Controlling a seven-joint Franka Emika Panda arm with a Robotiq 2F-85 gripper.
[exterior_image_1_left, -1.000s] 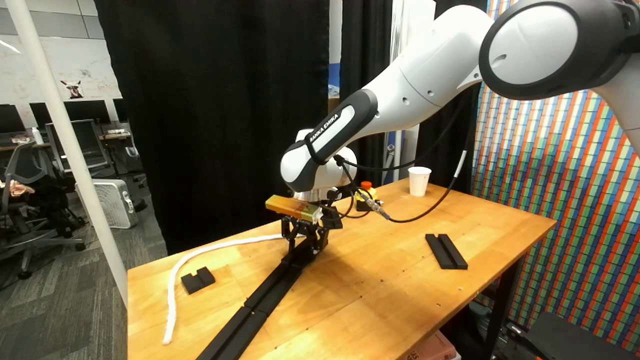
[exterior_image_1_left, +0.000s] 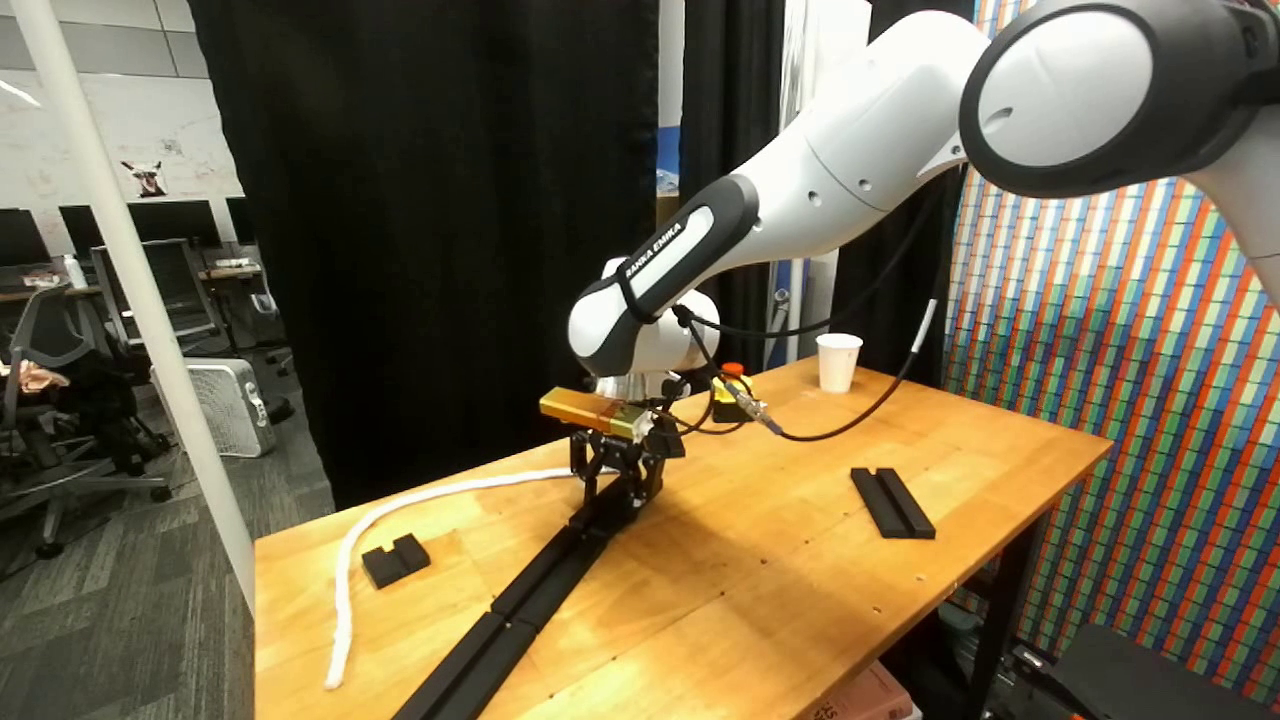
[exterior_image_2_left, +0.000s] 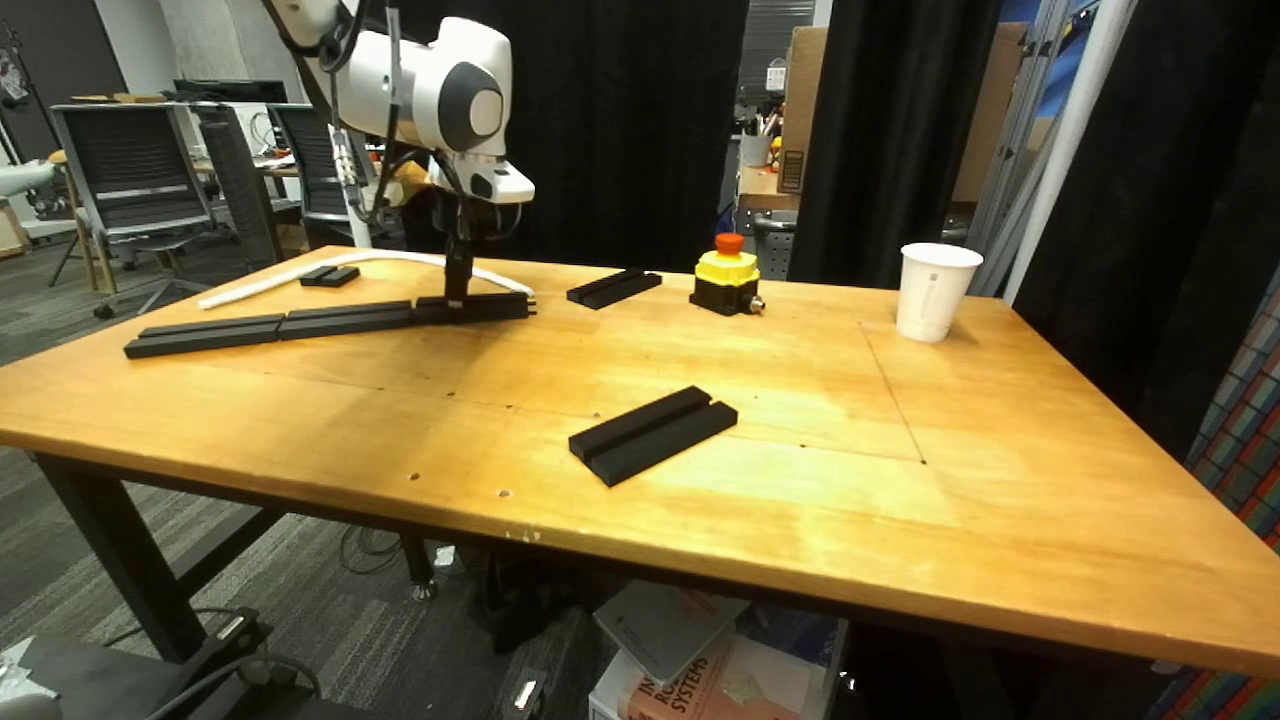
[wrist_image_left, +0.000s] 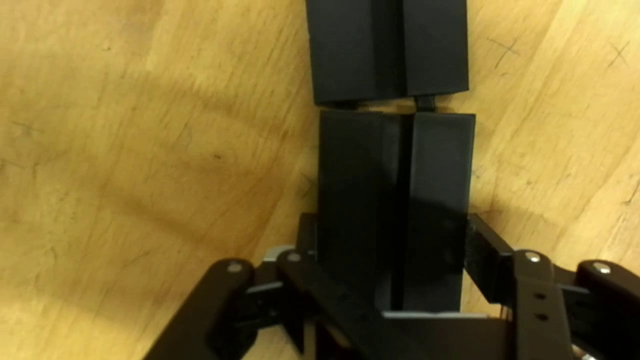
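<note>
A black grooved track piece (wrist_image_left: 354, 174) lies between the fingers of my gripper, which is shut on it from both sides. In exterior view 2, the gripper (exterior_image_2_left: 457, 300) points straight down onto this held piece (exterior_image_2_left: 504, 307), at the right end of a row. The adjoining track piece (wrist_image_left: 360, 51) is slightly turned against the held one. A narrow gap shows between them, bridged at the right by a small black peg (wrist_image_left: 425, 103). Another black track piece (exterior_image_2_left: 204, 337) forms the row's far left end.
A two-strip black piece (exterior_image_2_left: 654, 434) lies near the front edge, and another (exterior_image_2_left: 613, 288) farther back. A short notched block (exterior_image_1_left: 396, 560) sits beside a white cord (exterior_image_1_left: 344, 588). The emergency stop (exterior_image_2_left: 726, 282) and paper cup (exterior_image_2_left: 936, 292) stand at the back.
In exterior view 1, my gripper and wrist have shifted slightly to the right. The other objects look unmoved.
</note>
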